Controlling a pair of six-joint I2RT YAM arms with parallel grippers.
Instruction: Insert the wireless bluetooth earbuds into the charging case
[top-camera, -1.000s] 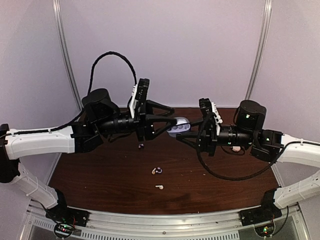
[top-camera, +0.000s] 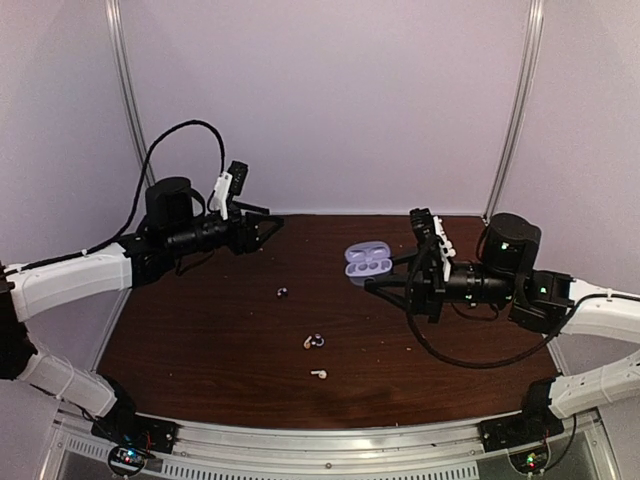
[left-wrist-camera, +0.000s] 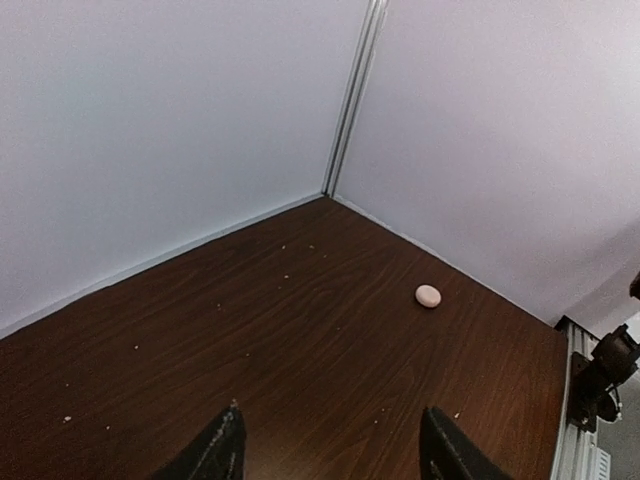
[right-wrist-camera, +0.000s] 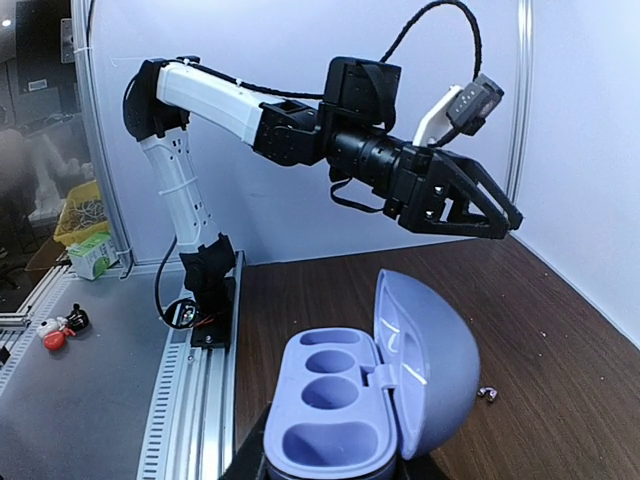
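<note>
The lavender charging case (right-wrist-camera: 330, 395) is held up off the table, its lid (right-wrist-camera: 432, 360) standing open and the slots I can see empty. My right gripper (top-camera: 378, 275) is shut on its body. Over the left back of the table my left gripper (top-camera: 275, 222) hangs open with nothing between its fingers, well apart from the case. On the table lie small earbuds: a dark one (top-camera: 282, 292), a pair of a pale earbud (top-camera: 308, 342) and a dark earbud (top-camera: 318, 340) side by side, and a white earbud (top-camera: 319, 374) nearest the front.
A pale round object (left-wrist-camera: 428, 296) lies alone on the dark table, seen in the left wrist view. Walls enclose the back and sides. The table's left and front parts are mostly bare around the earbuds.
My left gripper has drawn back leftward from the case, which now shows its open lid clearly. My right gripper has shifted slightly right with the case. The earbuds on the table have not moved.
</note>
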